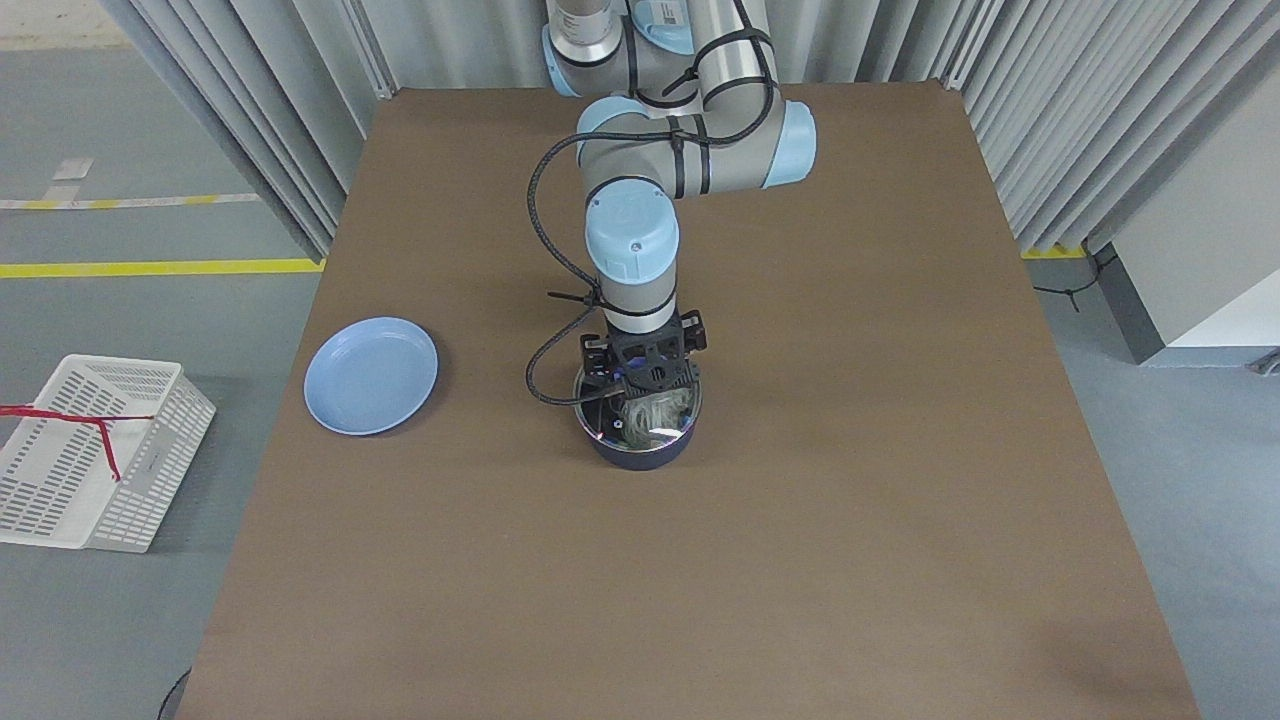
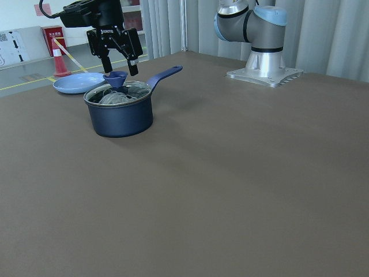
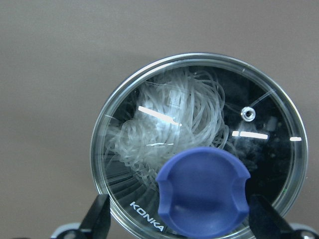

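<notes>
A dark blue pot (image 2: 120, 120) with a long handle (image 2: 168, 73) and a glass lid (image 3: 259, 139) holds pale noodle-like strands (image 3: 169, 114) under the glass. The lid's blue knob (image 3: 202, 191) sits near the lower middle of the wrist view. My gripper (image 2: 119, 69) hangs just over the knob, open, its fingertips on either side of it in the left and wrist views. In the front view my gripper's black housing (image 1: 642, 350) covers much of the lid.
A light blue plate (image 1: 369, 376) lies left of the pot on the brown table (image 1: 840, 504). Much of the table is clear. A white perforated basket (image 1: 156, 474) stands on the floor to the left, off the table.
</notes>
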